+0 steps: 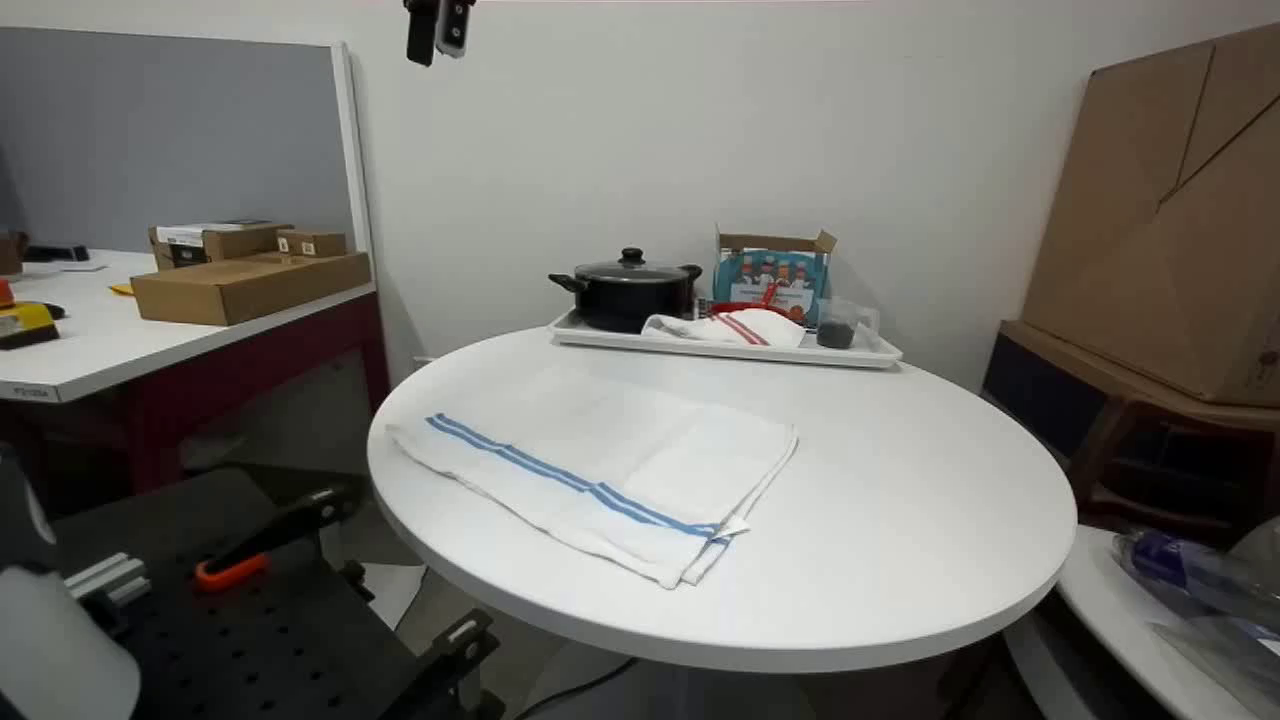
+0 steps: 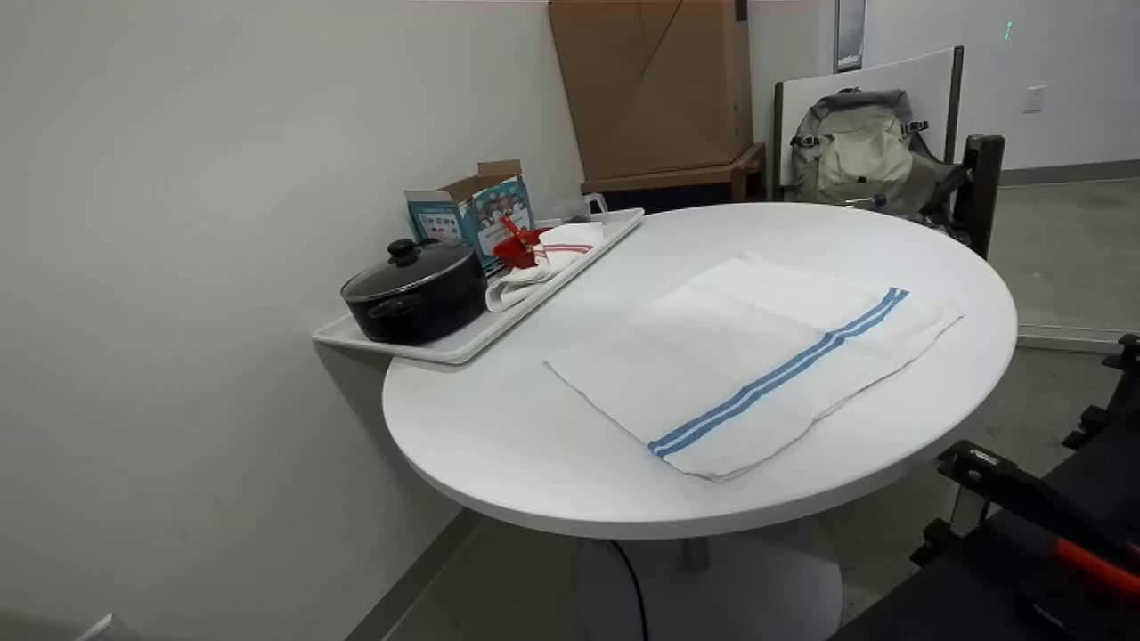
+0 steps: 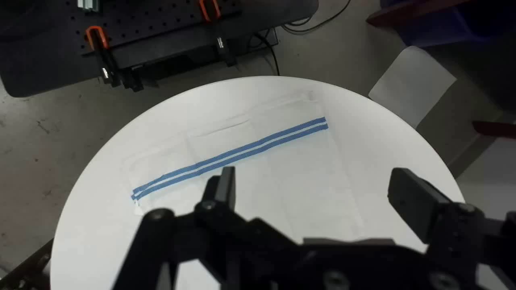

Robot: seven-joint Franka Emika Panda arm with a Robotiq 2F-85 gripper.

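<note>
A white cloth [image 1: 612, 462] with a pair of blue stripes lies nearly flat and folded over on the round white table [image 1: 912, 516]. In exterior view 2 the same cloth [image 2: 737, 352] has its striped side toward the black stand. High over the table is my gripper, its two black fingers wide apart in the wrist view. Nothing is between them, and the cloth [image 3: 280, 164] shows well below. Only the fingertips [image 1: 421, 30] appear at the top edge of exterior view 1; exterior view 2 does not show the gripper.
At the table's wall side stands a white tray [image 1: 696, 346] holding a black lidded pot [image 1: 630, 292], a red-striped cloth [image 1: 738, 326], a blue box [image 1: 771, 278] and a dark cup [image 1: 836, 334]. Bare tabletop surrounds the blue-striped cloth. Clamps with orange handles [image 3: 96, 36] sit on the black stand.
</note>
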